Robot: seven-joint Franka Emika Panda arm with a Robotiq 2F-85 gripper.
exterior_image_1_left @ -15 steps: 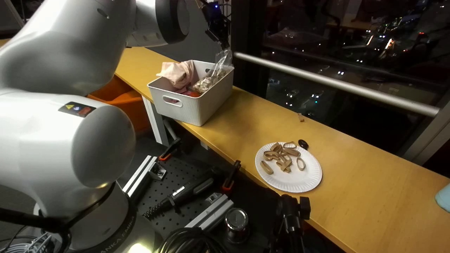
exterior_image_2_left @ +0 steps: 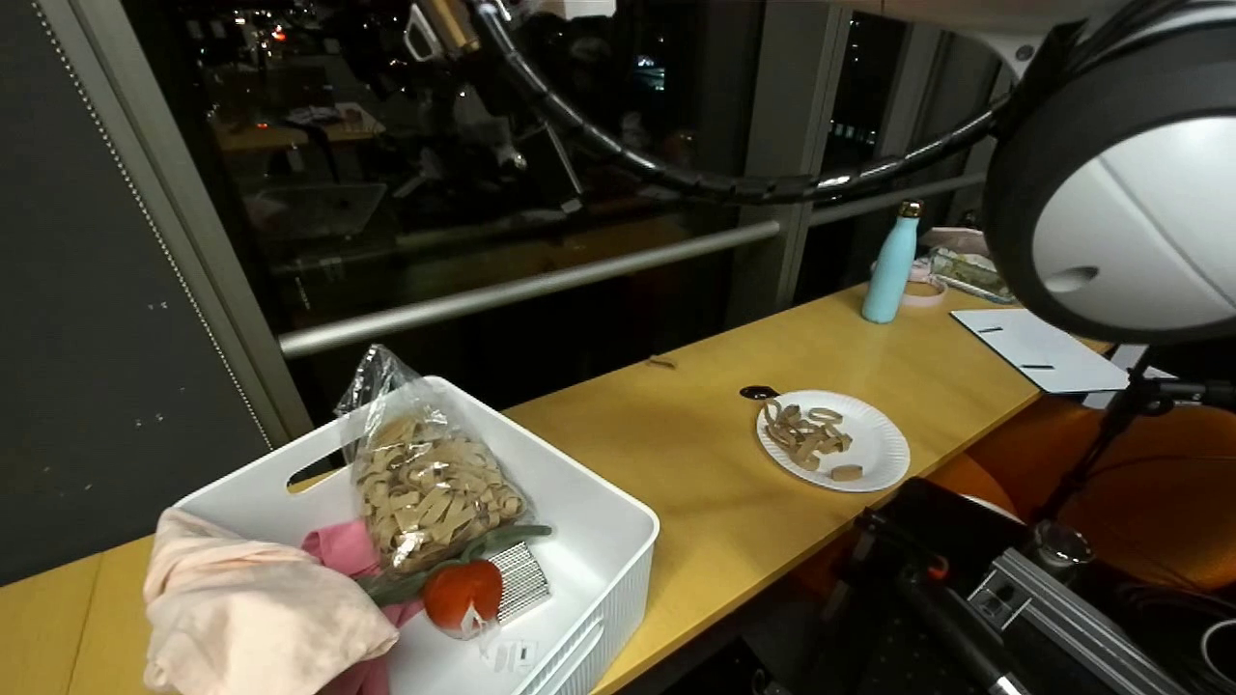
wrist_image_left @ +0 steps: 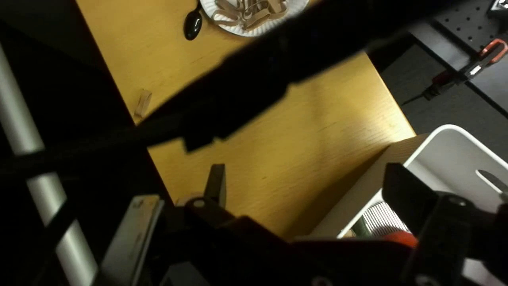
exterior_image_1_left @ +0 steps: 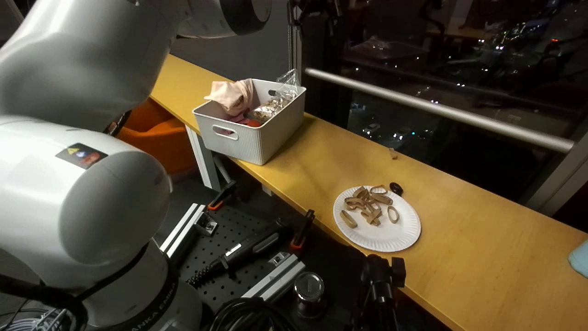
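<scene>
My gripper is open in the wrist view, its dark fingers wide apart with tabletop and part of the white bin showing between them. The white bin (exterior_image_1_left: 237,144) stands below the gripper at the far end of the table in exterior view 1. Inside it, a clear plastic bag (exterior_image_2_left: 423,492) of brown bands leans on the back wall, apart from the gripper. Pale pink cloth (exterior_image_2_left: 249,614), a red object (exterior_image_2_left: 461,595) and a ribbed silvery piece (exterior_image_2_left: 520,581) share the bin. A white paper plate (exterior_image_1_left: 380,237) carries several loose brown bands (exterior_image_1_left: 368,208).
A small dark object (exterior_image_1_left: 396,188) sits by the plate's back edge, and one stray brown band (wrist_image_left: 143,102) lies near the window side. Behind the table runs a metal rail (exterior_image_1_left: 441,110). A light blue bottle (exterior_image_2_left: 891,264) stands farther along. Tabletop between bin and plate is mostly free.
The arm has risen, carrying the gripper up from the plastic bag's top to the upper edge of exterior view 1. The bag's top has sagged lower; the bag remains in the bin.
</scene>
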